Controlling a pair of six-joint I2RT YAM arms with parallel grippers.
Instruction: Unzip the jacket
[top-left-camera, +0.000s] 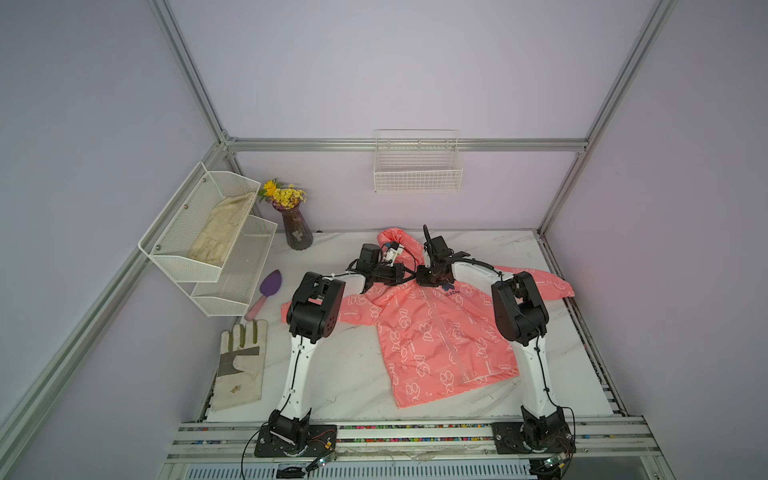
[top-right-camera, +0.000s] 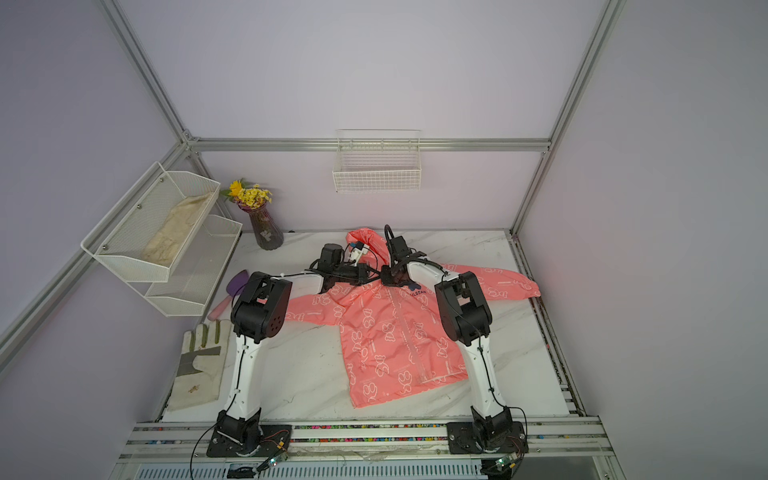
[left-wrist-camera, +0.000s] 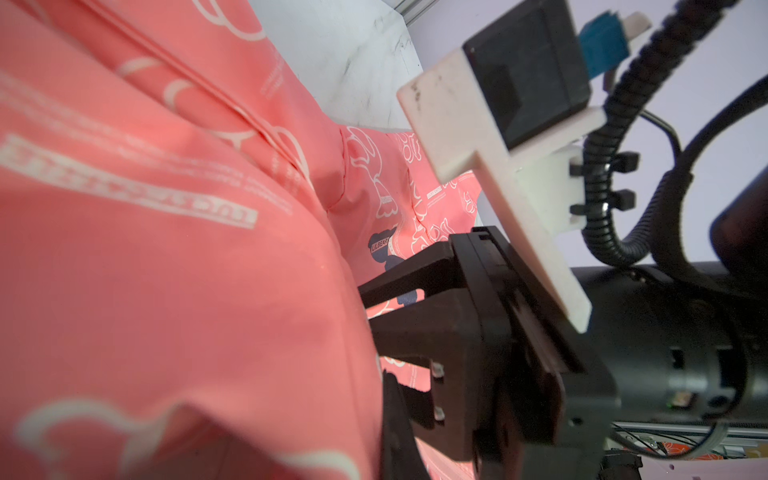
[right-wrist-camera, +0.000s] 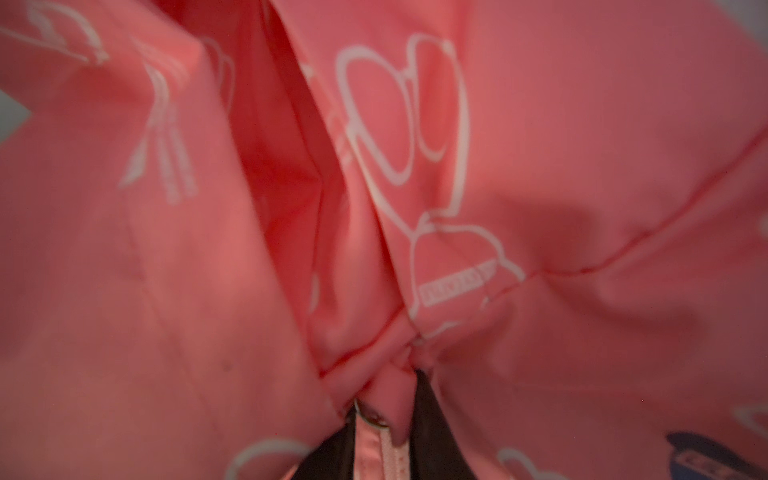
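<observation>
A coral jacket (top-left-camera: 436, 344) with white line drawings lies front up, its collar end at the back. My left gripper (top-left-camera: 413, 277) is at the jacket's upper front, fingers together; in the left wrist view its tips meet a raised fold, and whether cloth is pinched there cannot be told. Close on its right is my right gripper (top-left-camera: 420, 277). In the right wrist view its dark fingers (right-wrist-camera: 436, 436) stand apart on either side of the zipper tape (right-wrist-camera: 382, 452), with bunched coral cloth between their tips. Above them the collar opening parts. No zipper pull shows clearly.
At the left are a glove (top-left-camera: 240, 368), a purple trowel (top-left-camera: 270, 284), a white wire shelf (top-left-camera: 212, 272) and a flower vase (top-left-camera: 296, 228). The white tabletop (top-left-camera: 336, 384) is bare left of the jacket's body.
</observation>
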